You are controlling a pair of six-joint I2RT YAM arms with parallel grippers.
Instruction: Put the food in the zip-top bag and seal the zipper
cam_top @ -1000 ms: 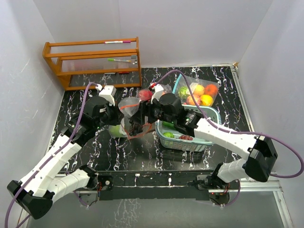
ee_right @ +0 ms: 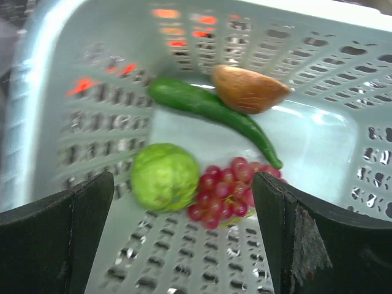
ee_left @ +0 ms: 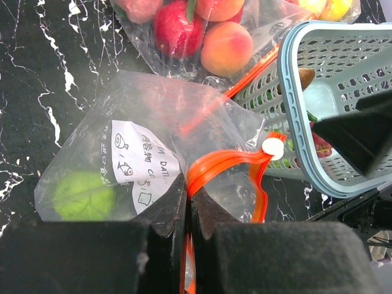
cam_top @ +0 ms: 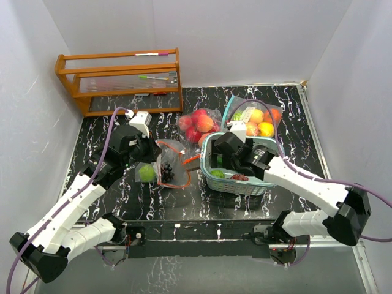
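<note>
The zip top bag point(ee_left: 147, 153) lies left of the basket, a green round item point(ee_left: 82, 196) inside and dark grapes point(cam_top: 166, 173) visible from above. My left gripper is shut on its orange zipper edge. My open right gripper hangs over the basket point(cam_top: 242, 188), nothing visible between its fingers. Inside the basket are a green cucumber point(ee_right: 211, 110), a brown pear-shaped item point(ee_right: 248, 89), a green round item point(ee_right: 164, 177) and red grapes point(ee_right: 223, 193).
Bags of peaches point(cam_top: 199, 122) and mixed fruit point(cam_top: 263, 116) lie behind. A wooden rack point(cam_top: 122, 68) stands at the back left. Bare table point(cam_top: 104, 202) surrounds the bag on the left.
My right arm has moved rightward from over the bag to over the basket. My left arm stays in place.
</note>
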